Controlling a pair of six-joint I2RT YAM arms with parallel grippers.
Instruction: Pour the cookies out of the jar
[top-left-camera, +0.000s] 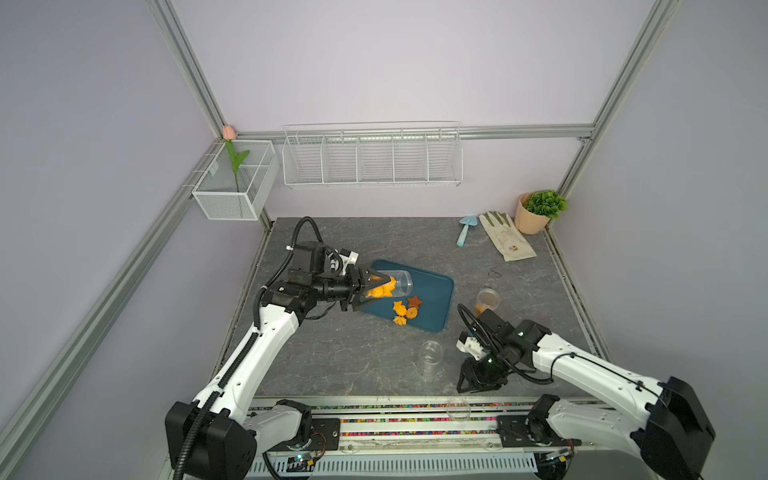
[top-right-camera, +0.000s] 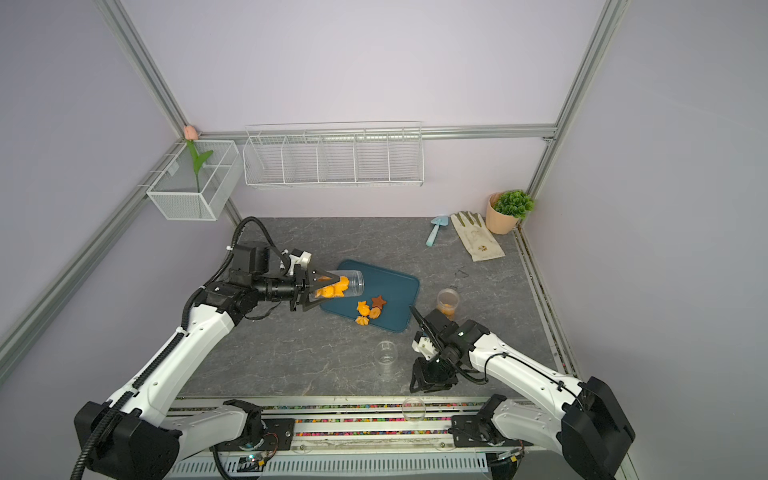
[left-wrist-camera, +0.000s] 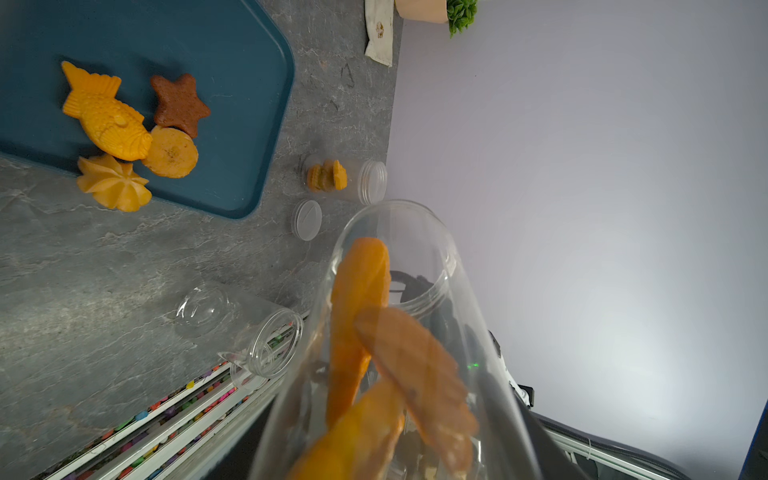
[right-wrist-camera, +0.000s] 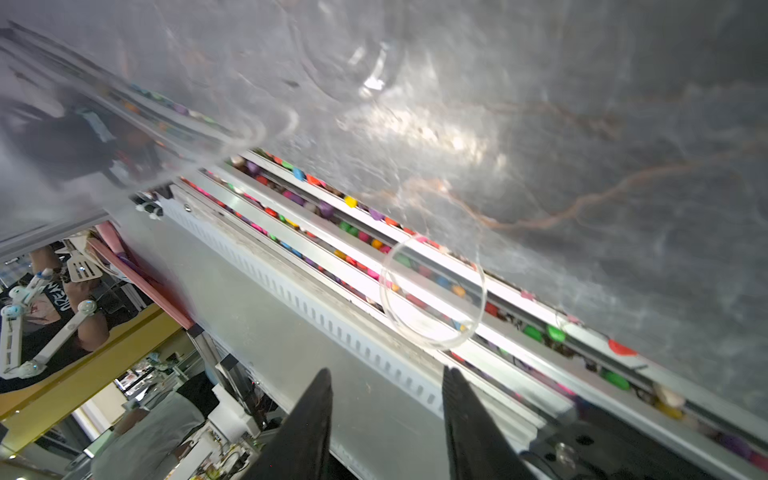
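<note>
My left gripper (top-left-camera: 365, 285) is shut on a clear jar (top-left-camera: 397, 282) holding orange cookies (left-wrist-camera: 357, 320), raised on its side above the blue tray (top-left-camera: 432, 296). On the tray lie a yellow fish cookie (left-wrist-camera: 112, 120), a brown star (left-wrist-camera: 179, 104), a round cookie (left-wrist-camera: 169, 152) and a ridged one (left-wrist-camera: 113, 182). My right gripper, low at the front right, stands part open, nothing between its fingers, near an empty clear jar (top-left-camera: 429, 360) and a clear ring or lid (right-wrist-camera: 432, 329) at the table's front edge.
Another jar with cookies (top-right-camera: 447, 304) stands right of the tray. A glove (top-left-camera: 504, 236), blue tool (top-left-camera: 466, 225) and potted plant (top-left-camera: 540, 209) sit at the back right. Wire baskets (top-left-camera: 372, 156) hang on the back wall. The left rear table is clear.
</note>
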